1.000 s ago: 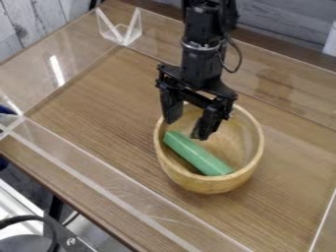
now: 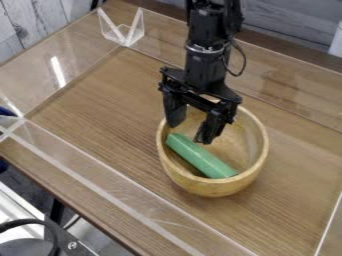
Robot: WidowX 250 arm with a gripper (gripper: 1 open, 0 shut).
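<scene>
A black robot arm reaches down from the top centre, its gripper [image 2: 194,115] open over a round light wooden bowl [image 2: 245,172]. The two black fingers are spread above the bowl's back part. A green cylindrical object [image 2: 198,155] lies slanted in the front left of the bowl, below and in front of the fingers, with nothing seen between them.
The wooden table [image 2: 87,115] has free room left and right of the bowl. A clear object [image 2: 122,27] stands at the back left. Black cables or parts [image 2: 27,240] show at the bottom left corner.
The gripper has shifted very slightly over the bowl. The bowl and green object look unchanged.
</scene>
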